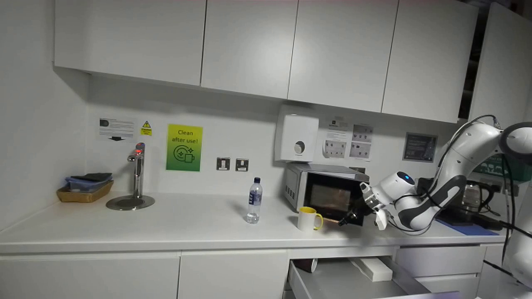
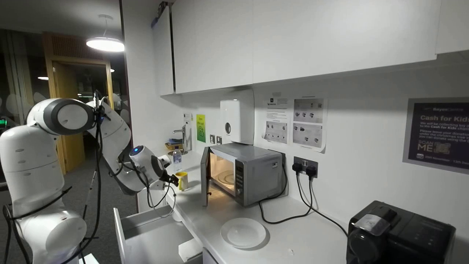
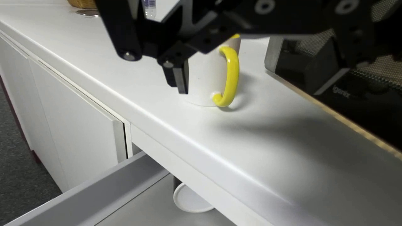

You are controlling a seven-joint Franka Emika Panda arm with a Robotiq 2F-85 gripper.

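Note:
A white mug with a yellow inside and a yellow handle stands upright on the counter, in front of the microwave. Its handle faces my gripper, which hangs to the right of the mug, apart from it. In the wrist view the mug appears beyond a black finger that covers part of it. The fingers are open and nothing sits between them. Exterior view 2 shows the mug just past the gripper's tip, its far side hidden.
The microwave has its door swung open, close to the arm. Below the counter a drawer is pulled out, with a cup inside. A bottle stands left of the mug; a plate lies beside the microwave.

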